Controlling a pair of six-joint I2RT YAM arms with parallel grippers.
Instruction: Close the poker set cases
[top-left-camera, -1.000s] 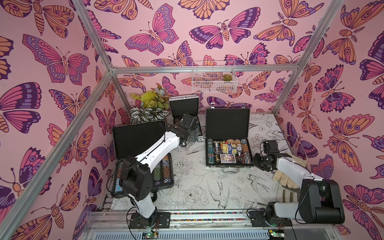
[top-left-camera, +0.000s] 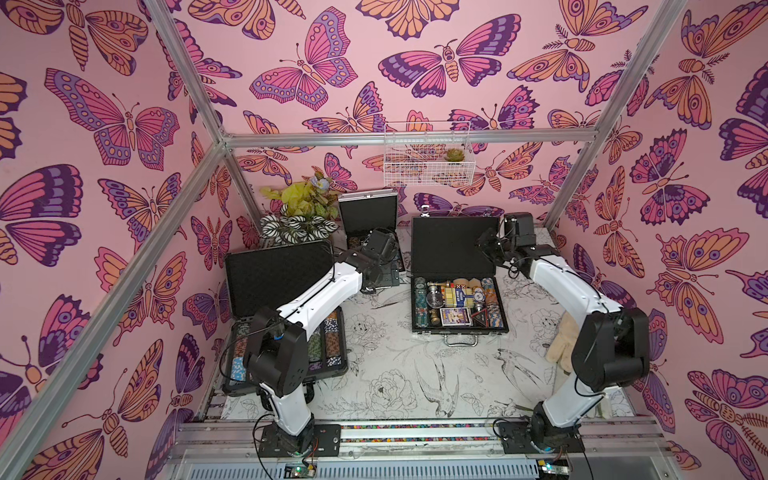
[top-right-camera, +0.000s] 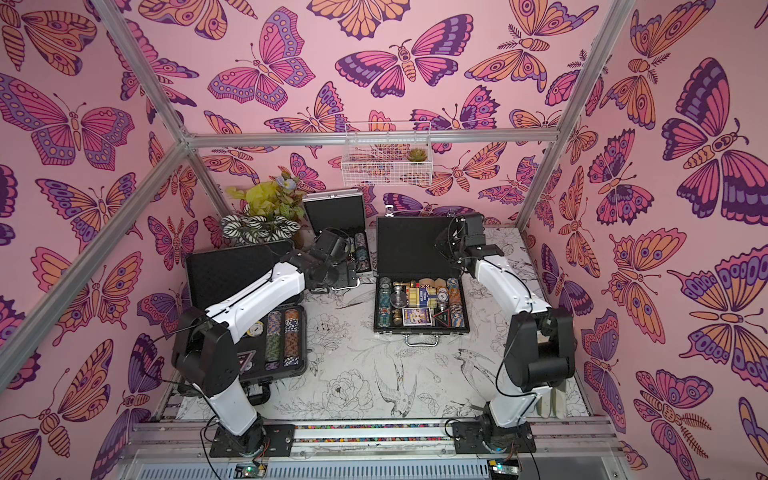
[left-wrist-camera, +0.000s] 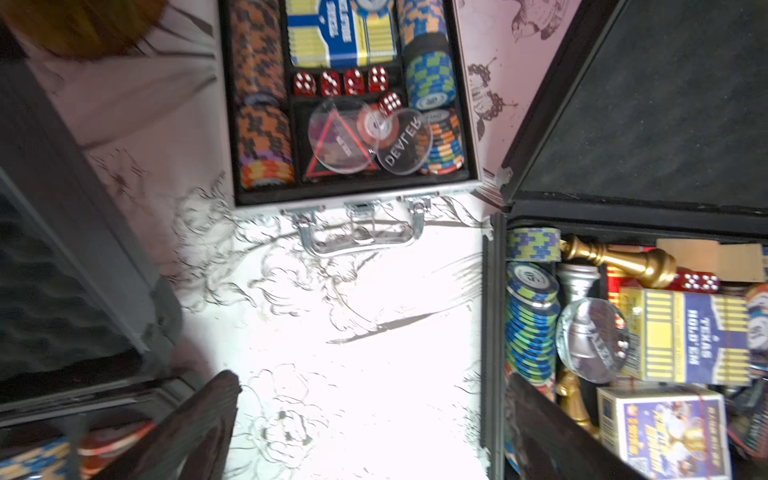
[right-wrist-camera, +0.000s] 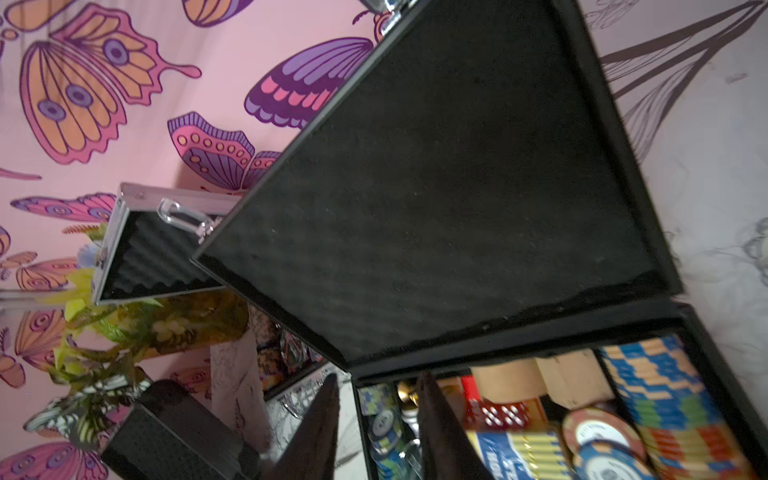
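Three poker cases stand with their lids up. The right case (top-left-camera: 413, 308) has its dark lid (right-wrist-camera: 472, 184) raised, with chips, cards and a gold chess piece inside. My right gripper is over its right side near the lid, fingers apart and nothing between them. The left case (top-left-camera: 345, 352) has its wide lid (top-left-camera: 280, 276) upright, partly behind my left arm. At the back, the small silver case (left-wrist-camera: 360, 194) holds chips and dice under a raised lid (top-left-camera: 368, 214). My left gripper hangs open above the table in front of it, empty.
A leafy plant (top-left-camera: 300, 220) stands behind the left case, beside the silver one. A wire basket (top-left-camera: 429, 172) hangs on the back wall. Gloves (top-left-camera: 563, 344) lie at the table's right. The front middle of the table (top-left-camera: 400, 384) is clear.
My right gripper has swung up from the table right of the right case to beside its raised lid. The left arm has shifted only slightly; all three lids stay up.
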